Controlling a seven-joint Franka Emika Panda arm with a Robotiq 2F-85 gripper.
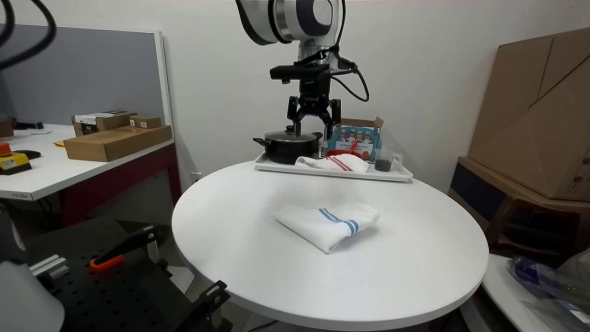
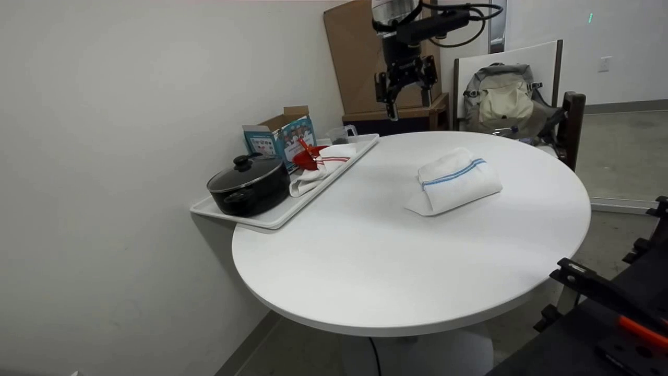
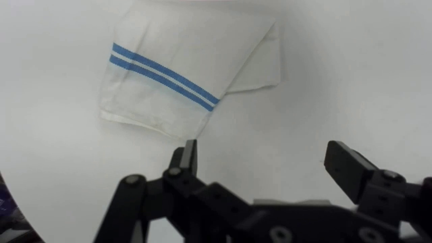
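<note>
A white cloth with two blue stripes [image 1: 343, 221] lies loosely folded on the round white table [image 1: 249, 265]. From above, the wrist view shows the same cloth [image 3: 174, 60] with one corner flap sticking out at its right. My gripper [image 1: 313, 130] hangs well above the table, apart from the cloth. In exterior view 2 the gripper [image 2: 410, 114] points down with empty air between its fingers. The wrist view has the fingers [image 3: 188, 158] spread wide, nothing between them, and the cloth beyond the left one.
A white tray [image 1: 401, 176] along the wall carries a black lidded pot [image 2: 250, 188], a red-striped cloth [image 2: 335, 160], a red bowl [image 2: 305, 160], an open blue box [image 2: 294, 138] and a clear jug [image 1: 384, 159]. Around the blue-striped cloth the table is bare.
</note>
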